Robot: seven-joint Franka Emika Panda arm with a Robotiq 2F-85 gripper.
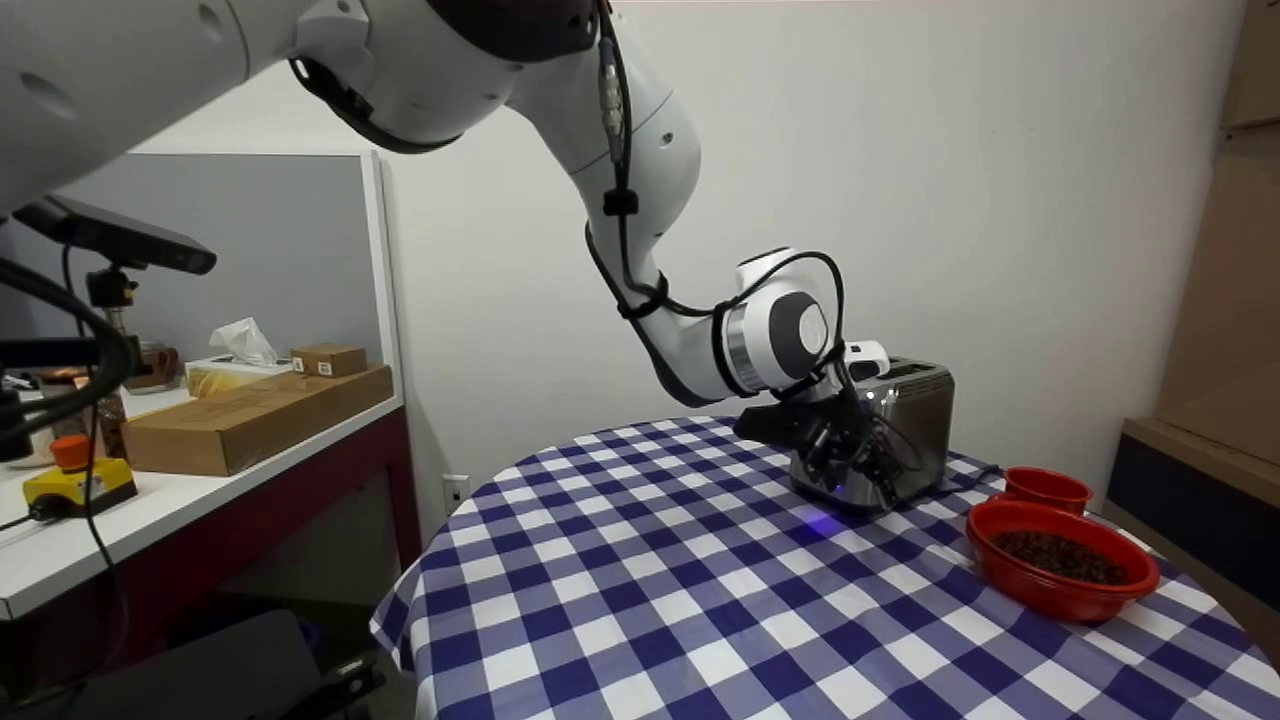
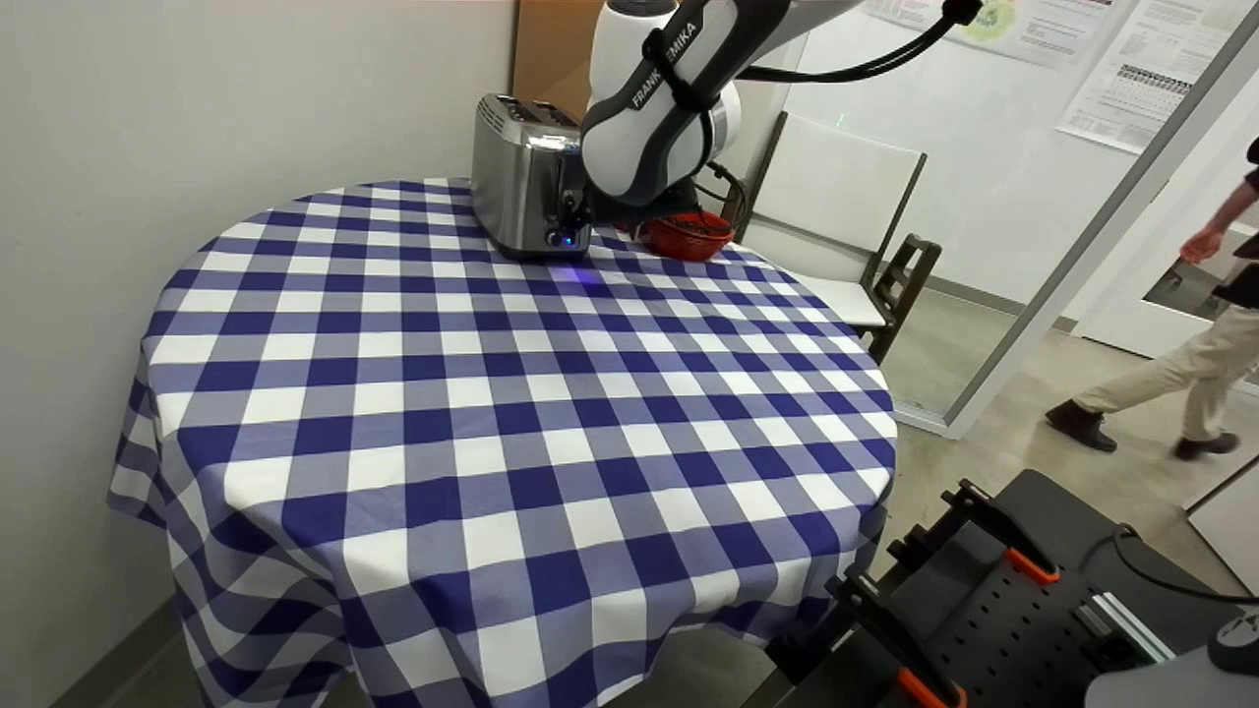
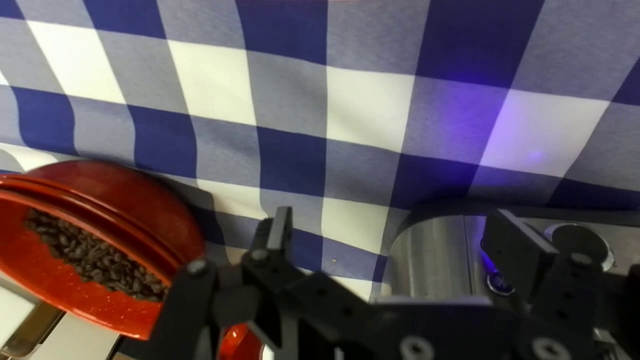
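Note:
A silver toaster (image 1: 925, 408) stands upright at the back of the table. On its front, in the wrist view, are a round dark knob (image 3: 580, 245) and a blue-lit button (image 3: 499, 283). My gripper is open at the toaster's front, its fingers wide apart. The right finger (image 3: 513, 249) overlaps the toaster's front panel, between the button and the knob; whether it touches cannot be told. The left finger (image 3: 279, 231) is over the cloth beside the toaster. The toaster's near corner shows between them.
A red bowl of dark beans (image 1: 1062, 558) sits right of the toaster, with a smaller red container (image 1: 1047, 487) behind it. The toaster's cord lies nearby. Much of the checked tablecloth (image 2: 508, 389) is bare. A wall stands close behind.

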